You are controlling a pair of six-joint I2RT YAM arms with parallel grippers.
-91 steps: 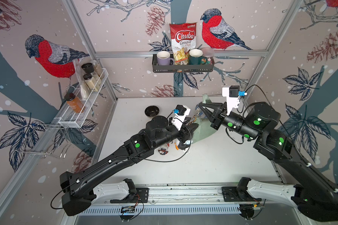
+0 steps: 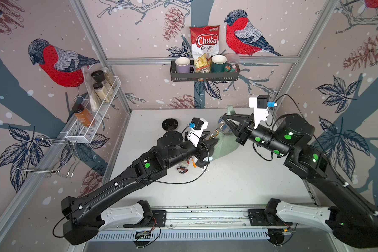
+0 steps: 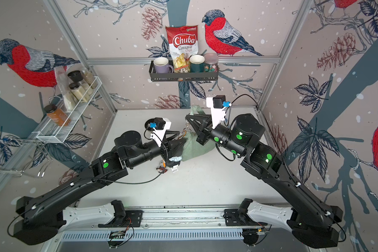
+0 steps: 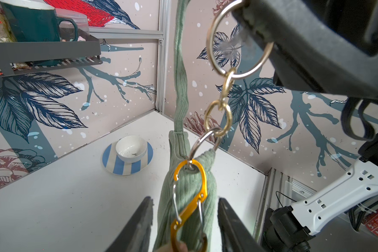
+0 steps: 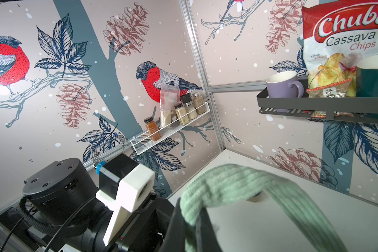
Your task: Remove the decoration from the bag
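Note:
The green corduroy bag point(image 2: 228, 147) hangs between my two grippers. Its strap point(image 5: 235, 180) arches up and over from my right gripper, whose fingers are shut on it. Near that gripper, in the left wrist view, a metal ring point(image 4: 210, 46) and gold chain links point(image 4: 218, 115) lead down to an orange carabiner point(image 4: 191, 205). My left gripper stands open, one finger point(image 4: 138, 226) on either side of the carabiner. A dark and pale-blue dangling item with a white tag point(image 3: 174, 168) shows below the left gripper, partly hidden.
A small reddish-dark object point(image 2: 182, 169) lies on the table. Further back are a black bowl point(image 2: 169, 124) and a white bowl point(image 4: 131, 147) on a striped plate point(image 4: 109, 161). The front of the table point(image 2: 239, 189) is clear. A loaded shelf point(image 2: 203, 77) hangs on the back wall.
My left gripper has shifted slightly left, drawing back from the bag. The right arm and the bag stay nearly in place.

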